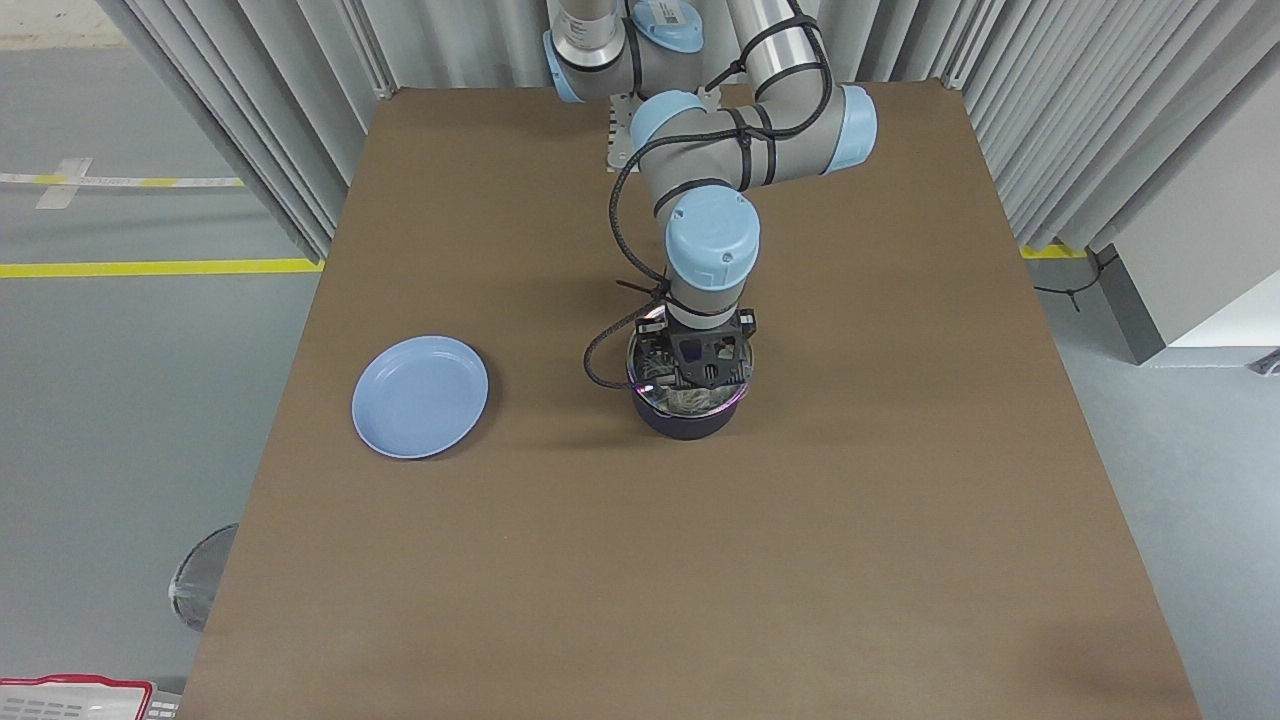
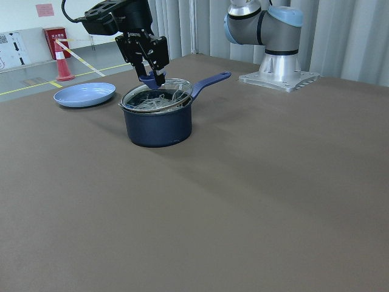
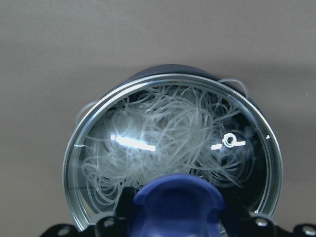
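A dark blue saucepan (image 2: 158,131) with its long handle (image 2: 211,81) stands on the table, covered by a glass lid (image 3: 173,113); clear stringy strands show under the glass. My gripper (image 2: 152,72) is at the lid's centre, around its blue knob (image 3: 177,212). In the wrist view the fingers sit on either side of the knob; whether they grip it or only surround it cannot be told. The front view shows the gripper over the pan, hiding much of the lid.
A light blue plate (image 1: 419,395) lies left of the pan with clear table between. The brown table (image 1: 720,564) is free at the front and right. The robot's base (image 2: 279,78) stands at the back.
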